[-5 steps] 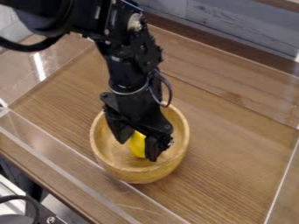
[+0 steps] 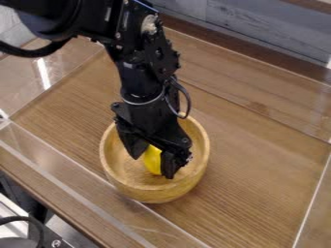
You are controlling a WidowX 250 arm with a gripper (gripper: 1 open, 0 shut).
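A round light-wood bowl sits on the wooden table near the front middle. A yellow object lies inside it. My black gripper reaches down from above into the bowl, its lower end over and around the yellow object and hiding part of it. Whether its fingers are closed on the object is hard to make out.
Bare wooden table fills the right side and the area left of the bowl. A pale wall or raised edge runs along the back right. A black cable lies at the bottom left.
The gripper has shifted only slightly over the bowl; the yellow object stays inside it.
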